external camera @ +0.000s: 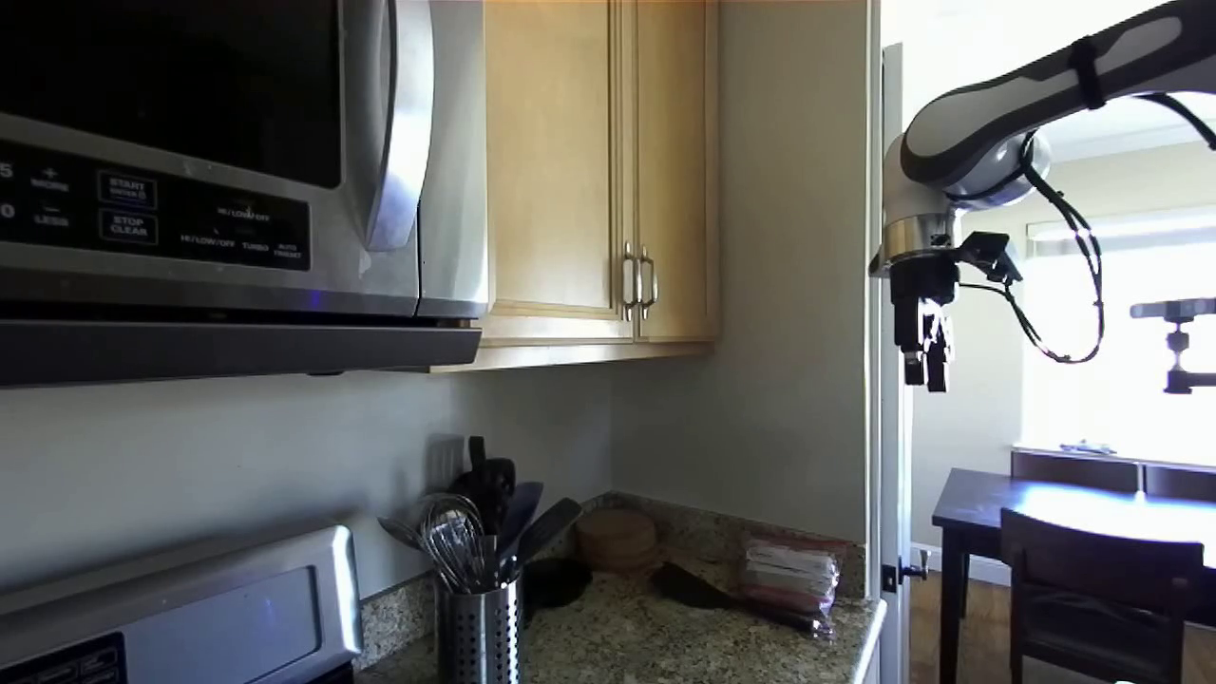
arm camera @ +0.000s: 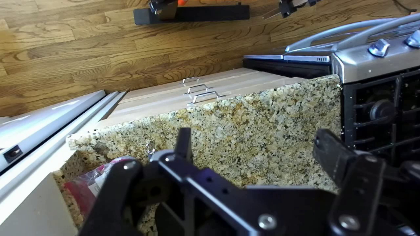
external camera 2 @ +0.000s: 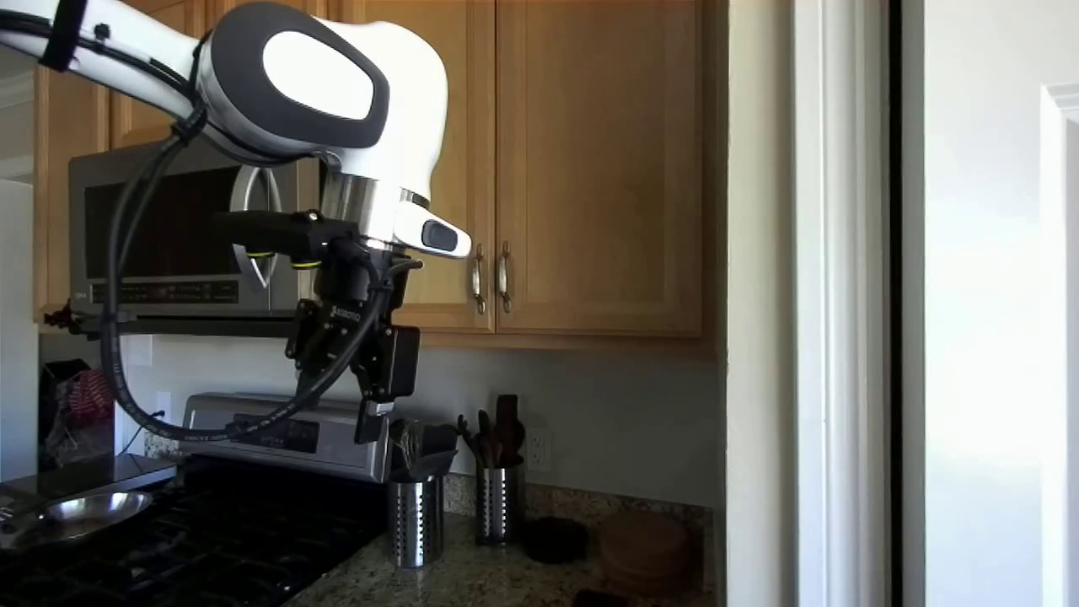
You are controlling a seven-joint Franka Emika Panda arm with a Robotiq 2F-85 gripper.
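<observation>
High above the counter, clear of every surface, my gripper points downward. Its two fingers [arm camera: 183,142] are wide apart in the wrist view, with only granite visible between them. In exterior view 1 the gripper [external camera: 927,374] hangs at the right, in front of the doorway. Exterior view 2 has it [external camera 2: 376,420] before the stove's back panel. The wooden upper cabinet [external camera: 554,160] has both doors shut, their handles side by side. Next to it, the microwave [external camera: 381,285] is closed.
Utensil holders [external camera 2: 416,521] stand on the granite counter [arm camera: 252,126]. A plastic bag [external camera: 789,574] and a dark utensil [external camera: 692,586] lie near its corner. A pan [external camera 2: 94,512] sits on the stove. The counter's middle is bare.
</observation>
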